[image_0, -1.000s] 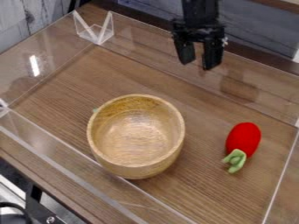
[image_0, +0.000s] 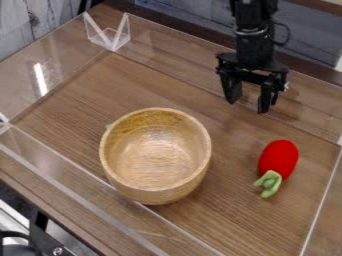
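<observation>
My black gripper (image_0: 250, 92) hangs at the upper right over the wooden table (image_0: 80, 140), its fingers apart with nothing visible between them. Below it to the right lies a red object with a green end (image_0: 278, 160), apart from the gripper. A round tan bowl (image_0: 154, 122) sits at the lower middle, left of the red object and apart from the gripper.
A small clear, angular object (image_0: 110, 30) stands at the back left. The table's left and centre are largely clear, and dark surroundings show past its edges at the upper right and lower left.
My gripper has moved toward the camera, lower in the view, coming nearer the red object and the bowl. The objects on the table have stayed where they were.
</observation>
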